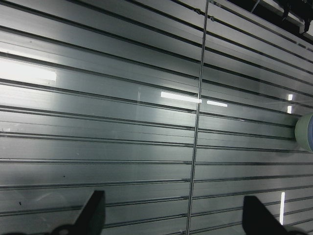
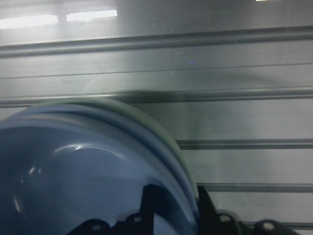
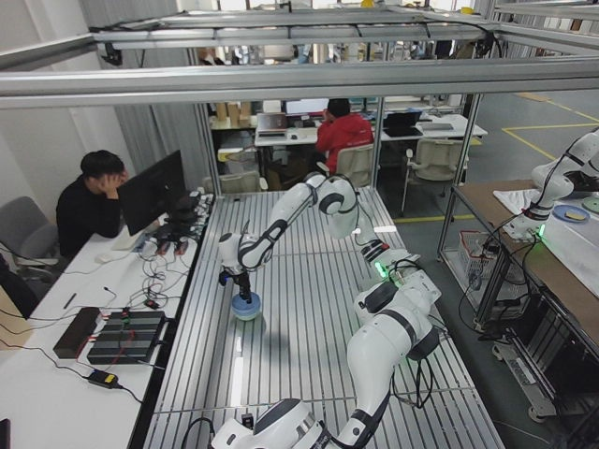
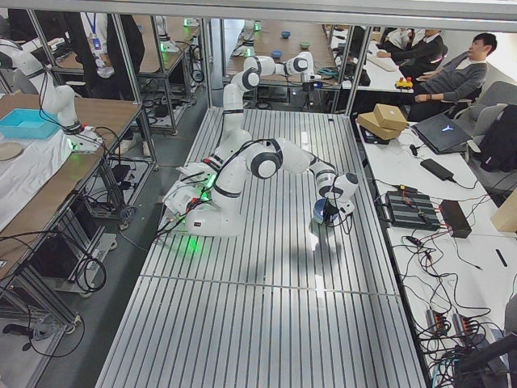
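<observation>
A nested stack of bowls, blue inside with a pale green outer one (image 3: 245, 311), sits on the slatted metal table. In the right wrist view the fingers of my right gripper straddle the near rim of the blue bowls (image 2: 78, 171), one inside, one outside; whether they grip cannot be told. In the camera left view that gripper (image 3: 241, 292) is down at the stack. The left wrist view shows bare slats below my left gripper, with the green bowl (image 1: 303, 131) at the right edge; its fingertips are blurred and apart.
The slatted table (image 4: 266, 339) is otherwise clear apart from the arm bases and cables. A white desk (image 3: 56, 393) with electronics, cables and a monitor runs along one side; another robot table (image 3: 487, 196) stands opposite.
</observation>
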